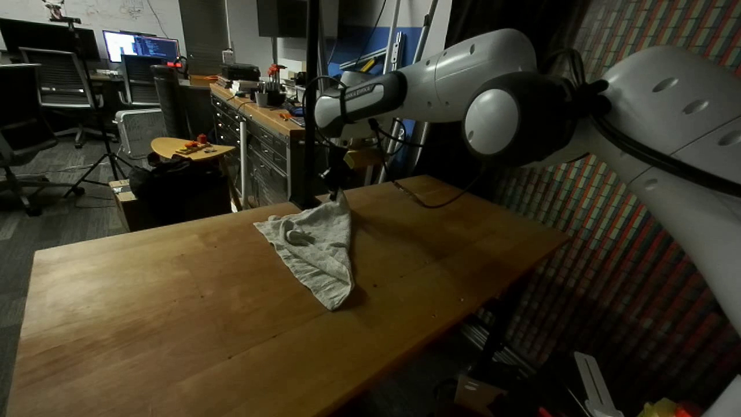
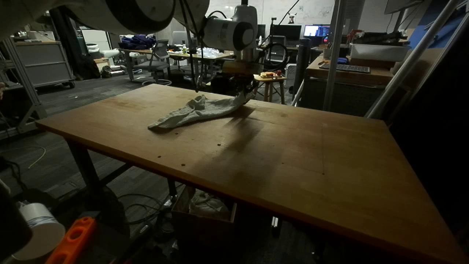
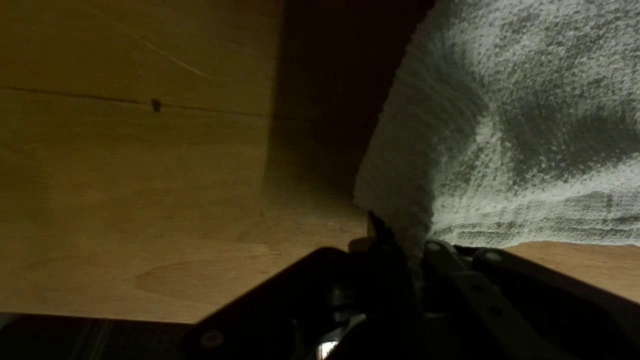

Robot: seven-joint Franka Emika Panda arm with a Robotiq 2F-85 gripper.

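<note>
A pale grey-white cloth (image 1: 316, 247) lies crumpled on the wooden table, its far corner lifted up to my gripper (image 1: 334, 193). From the other side, the cloth (image 2: 198, 110) slopes up from the tabletop to the gripper (image 2: 248, 93), with folds standing up near its other end. In the wrist view the dark gripper is shut on the cloth's corner; the cloth (image 3: 540, 108) spreads away up and to the right. The fingertips are dark, and part of the pinched corner is hidden between them.
The wooden table (image 1: 160, 306) is otherwise bare, with broad free room at the near side. A dark upright post (image 1: 310, 104) stands at the far edge close to the gripper. A cable (image 1: 434, 205) hangs from the arm.
</note>
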